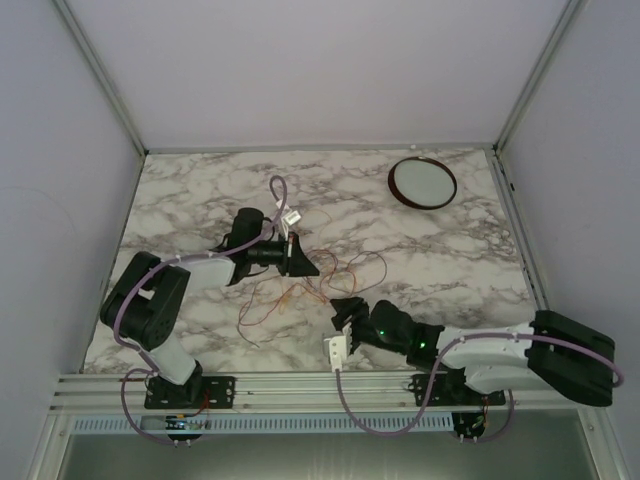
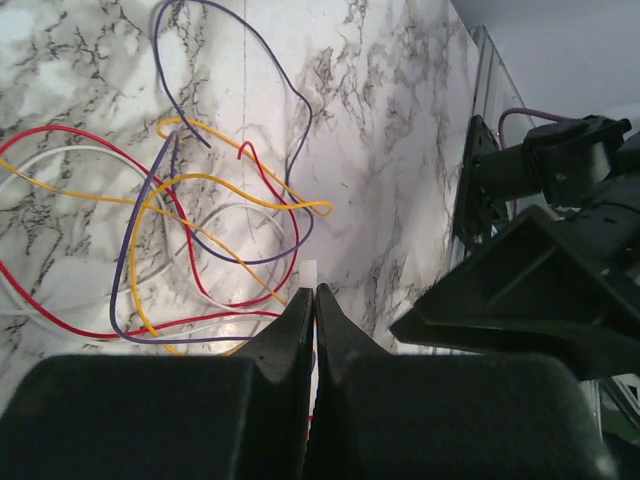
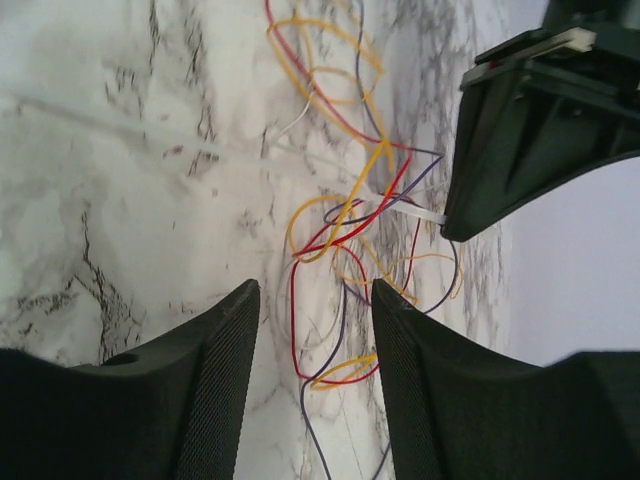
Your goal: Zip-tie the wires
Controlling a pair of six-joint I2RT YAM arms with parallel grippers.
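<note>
Red, yellow, white and purple wires [image 1: 325, 274] lie loosely tangled on the marble table between the arms. My left gripper is shut, with the end of a thin white strip, seemingly the zip tie [image 2: 309, 276], at its tips. In the right wrist view, the pale zip tie [image 3: 250, 165] stretches from the left fingertips across to the left edge, blurred; red and yellow wires [image 3: 375, 165] cross in front of it. My right gripper stands open near the front of the wires, nothing between its fingers.
A round white dish with a dark rim [image 1: 423, 183] sits at the back right. Walls enclose the table on its sides and back. Bare marble [image 1: 450, 260] lies at the right, behind my right arm.
</note>
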